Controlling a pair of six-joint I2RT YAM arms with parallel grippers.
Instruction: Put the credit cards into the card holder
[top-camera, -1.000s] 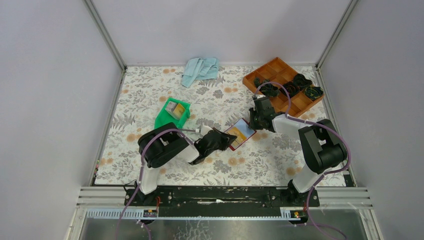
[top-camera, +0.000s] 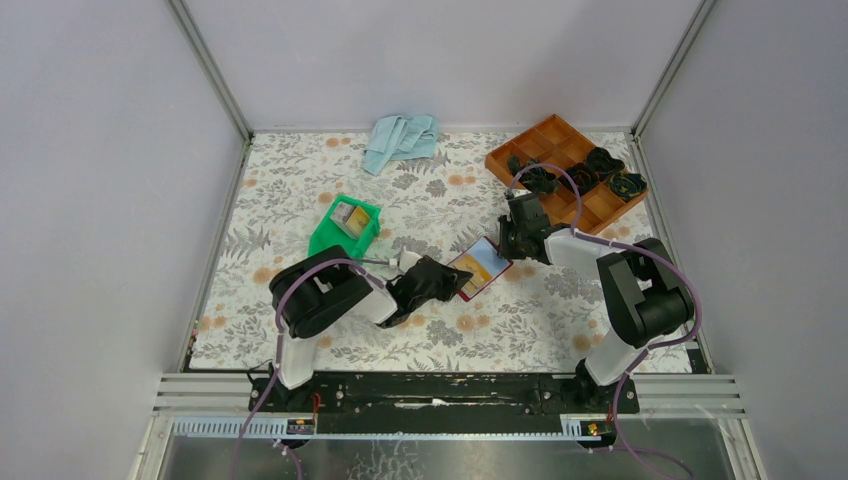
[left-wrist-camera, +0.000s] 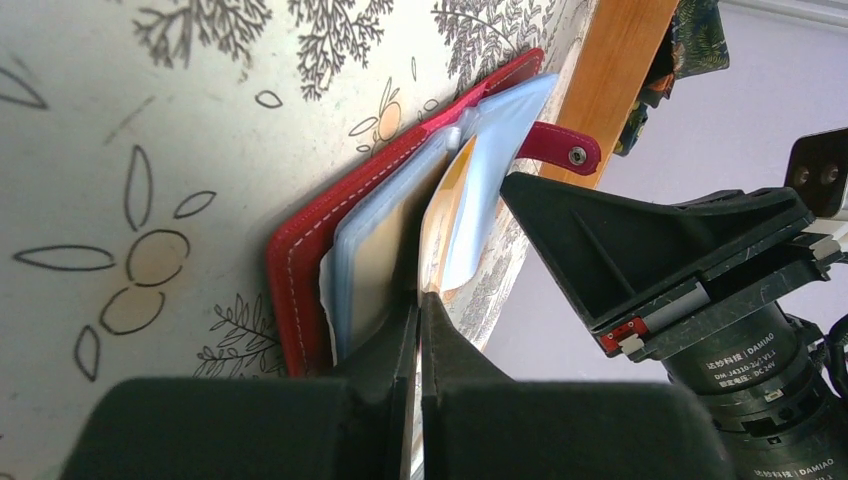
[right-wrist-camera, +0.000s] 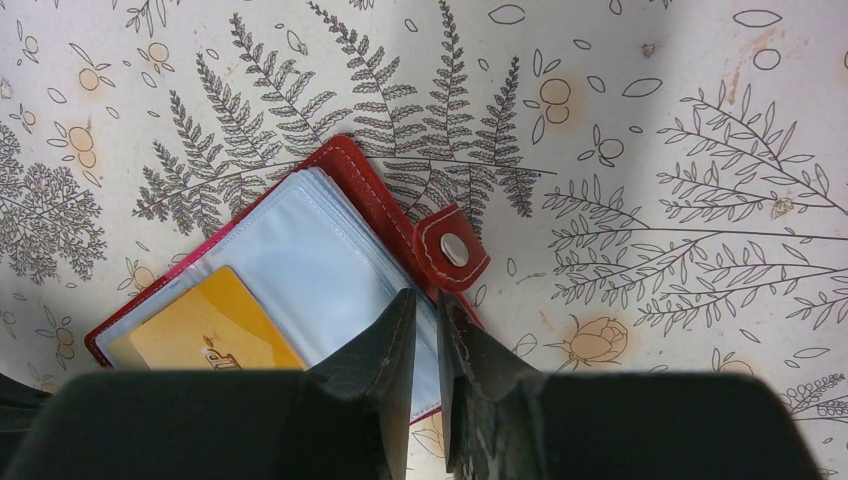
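The red card holder (right-wrist-camera: 367, 187) lies open on the table between my arms, with clear sleeves (right-wrist-camera: 305, 235) and a yellow card (right-wrist-camera: 205, 318) on them. In the left wrist view, my left gripper is shut with the yellow card's edge at its fingertips, apparently pinched. My right gripper has a narrow gap between its fingers at the sleeves' right edge, beside the snap strap (right-wrist-camera: 440, 262); whether it grips any sleeve is unclear.
A green container (top-camera: 328, 237) holding cards stands at the left. A blue cloth (top-camera: 398, 138) lies at the back. A wooden compartment tray (top-camera: 550, 132) with dark bundles sits at the back right, close to my right arm.
My left arm has shifted very slightly. The holder and right arm look unchanged in the top view.
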